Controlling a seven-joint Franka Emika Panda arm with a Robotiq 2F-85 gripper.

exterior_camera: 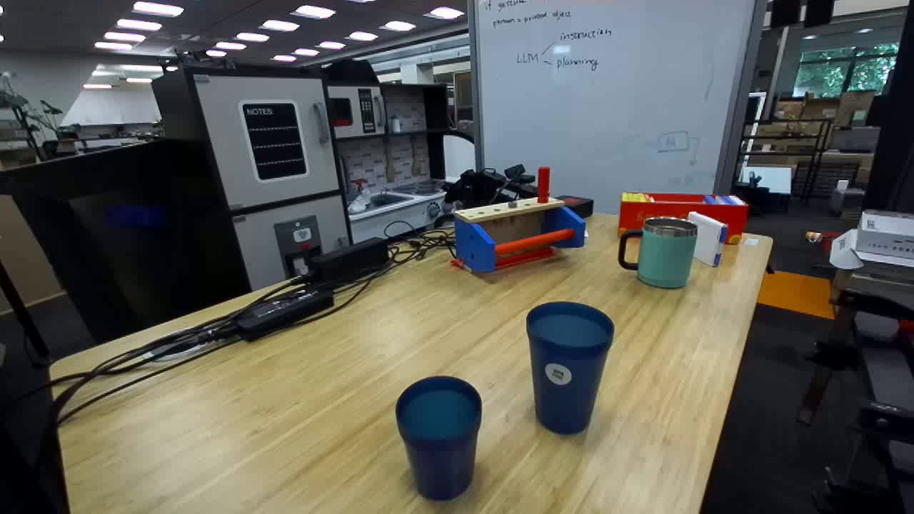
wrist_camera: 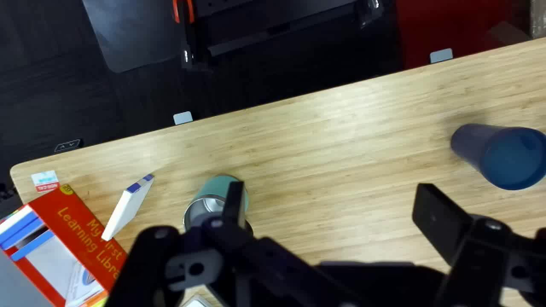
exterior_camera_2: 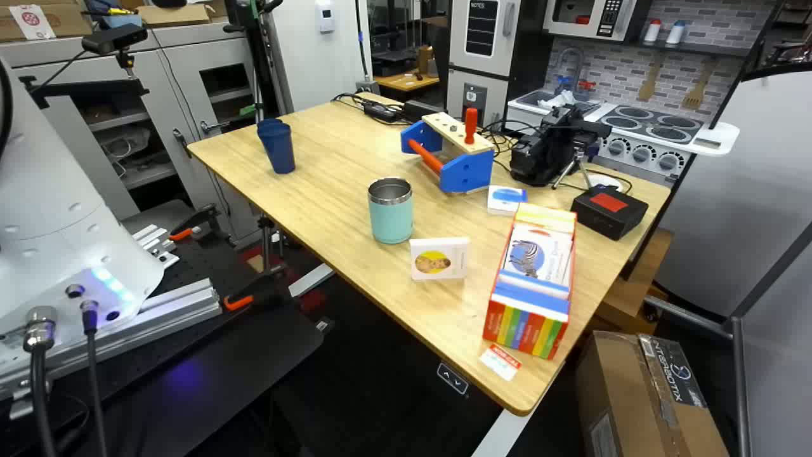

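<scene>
In the wrist view my gripper is open above the wooden table, its two black fingers wide apart with only bare tabletop between them. Partly hidden behind the left finger is a teal mug (wrist_camera: 217, 188) with a steel rim; it stands upright with a black handle (exterior_camera: 630, 249). A tall dark blue cup (exterior_camera: 567, 377) with a round white sticker stands upright near a shorter blue cup (exterior_camera: 439, 445). One blue cup (wrist_camera: 499, 153) shows at the right of the wrist view, clear of my fingers. Neither exterior view shows the gripper.
A red box of books (exterior_camera_2: 529, 282) and a small upright white book (exterior_camera_2: 439, 258) stand near the mug. The blue and red toy bench (exterior_camera: 518, 231) sits farther back. Cables with black adapters (exterior_camera: 283, 313) run along one edge. The table's middle is free.
</scene>
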